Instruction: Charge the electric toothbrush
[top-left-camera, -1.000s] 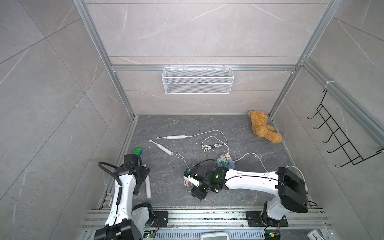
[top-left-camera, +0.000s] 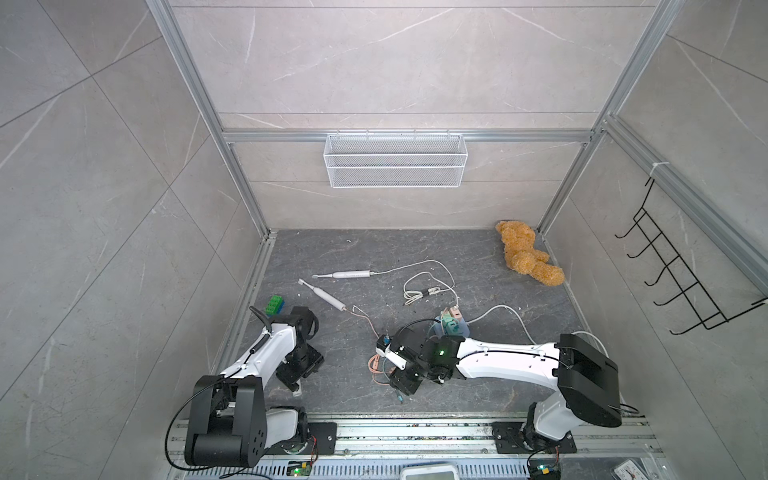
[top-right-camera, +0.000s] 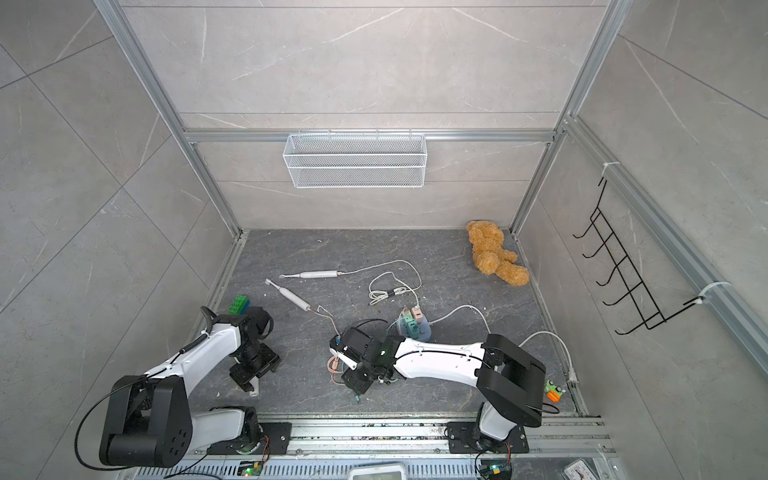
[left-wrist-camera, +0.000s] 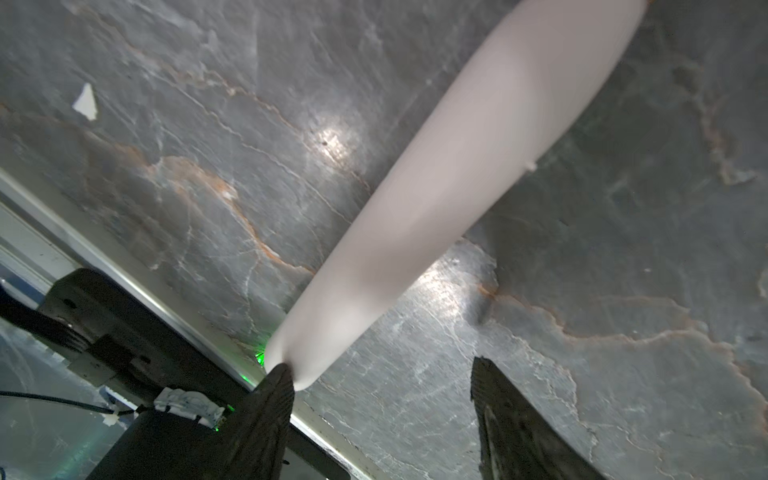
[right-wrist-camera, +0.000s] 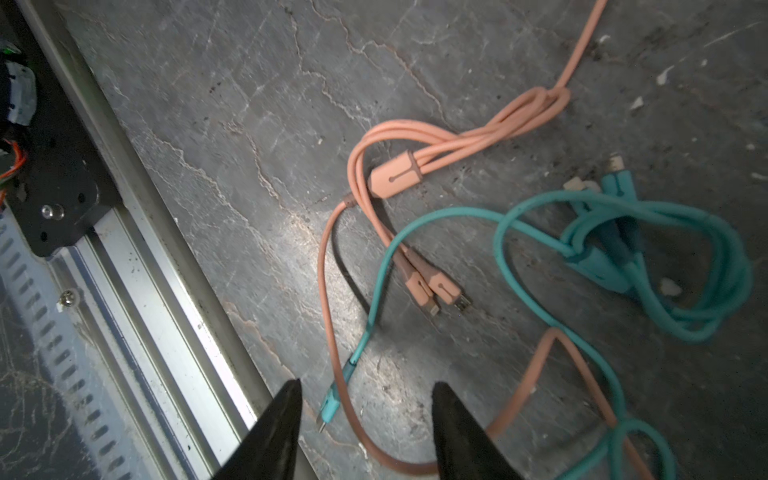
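Observation:
A white toothbrush (left-wrist-camera: 448, 168) lies on the tabletop at the front left, mostly hidden under my left gripper (top-left-camera: 301, 371) in the top views. In the left wrist view, my left gripper is open above the table, the brush's near end by the left finger (left-wrist-camera: 268, 416). My right gripper is open over an orange cable (right-wrist-camera: 326, 296) and a teal cable (right-wrist-camera: 472, 213), with the orange one looping low between its fingertips. Two orange plugs (right-wrist-camera: 433, 286) lie bare. Farther back, two white toothbrushes (top-left-camera: 349, 274) (top-left-camera: 323, 295) have cables at their ends.
A blue-and-green charger block (top-left-camera: 453, 321) sits behind the right arm, fed by a white cord (top-left-camera: 512, 312). A green toy brick (top-left-camera: 274, 305) lies behind the left arm. A teddy bear (top-left-camera: 528, 254) is at the back right. The table's middle back has a white cable lying on it.
My left gripper has swung right, from beside the front toothbrush to over it, covering most of it. My right gripper has shifted slightly right; the other toothbrushes have not moved.

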